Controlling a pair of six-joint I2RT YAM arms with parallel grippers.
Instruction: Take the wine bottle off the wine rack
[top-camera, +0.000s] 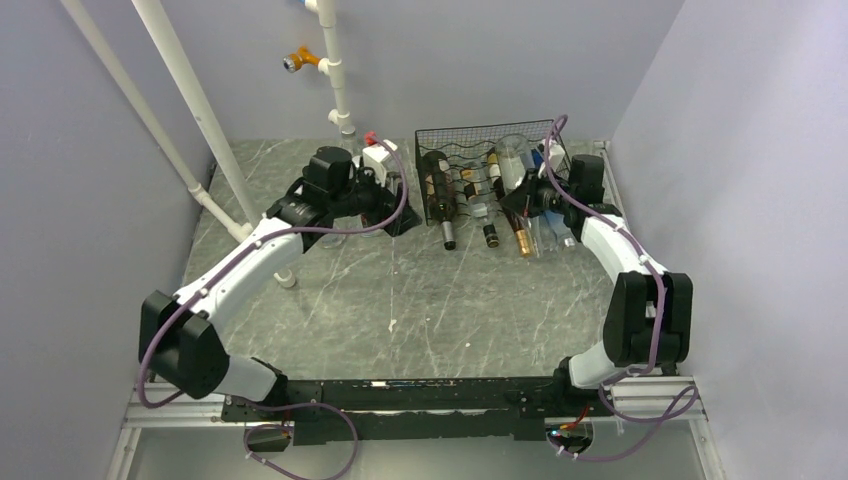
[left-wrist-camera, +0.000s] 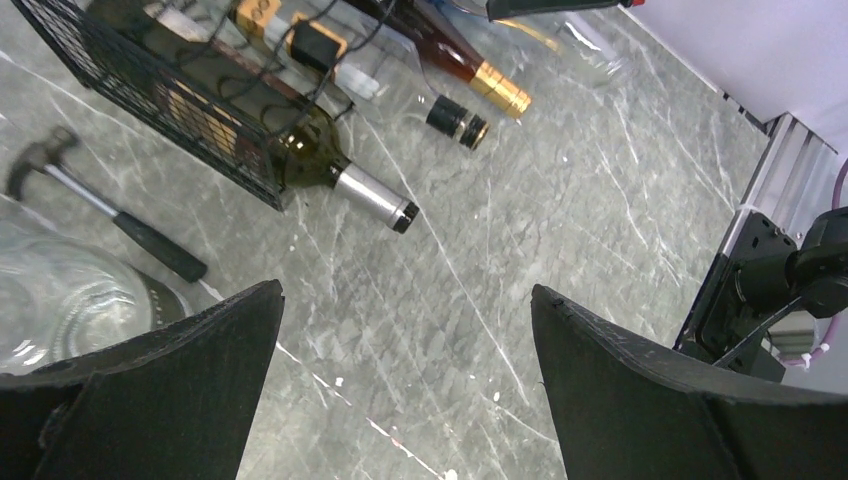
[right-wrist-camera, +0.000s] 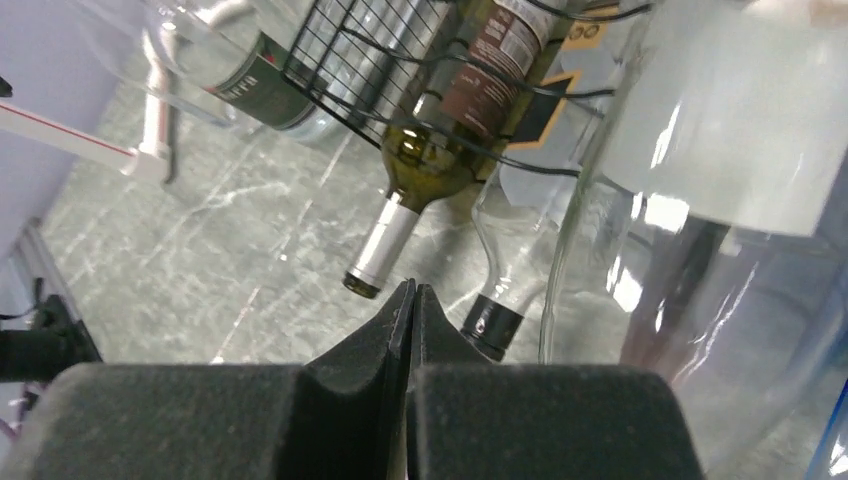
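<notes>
Several bottles lie in the black wire rack (top-camera: 470, 135) at the back: a dark green bottle (top-camera: 438, 195) (right-wrist-camera: 440, 150), a clear bottle with black cap (left-wrist-camera: 390, 90), a brown gold-necked bottle (left-wrist-camera: 440, 50) and a large clear bottle (top-camera: 515, 155) (right-wrist-camera: 720, 280). My right gripper (top-camera: 525, 200) is shut beside the large clear bottle, over the brown bottle's area, nothing visible between its fingers. My left gripper (top-camera: 395, 215) hangs open left of the rack, empty.
A hammer (left-wrist-camera: 150, 240) and a clear container (left-wrist-camera: 60, 300) lie left of the rack. White pipes (top-camera: 200, 120) run along the left and back. The front of the marble counter (top-camera: 460, 320) is clear.
</notes>
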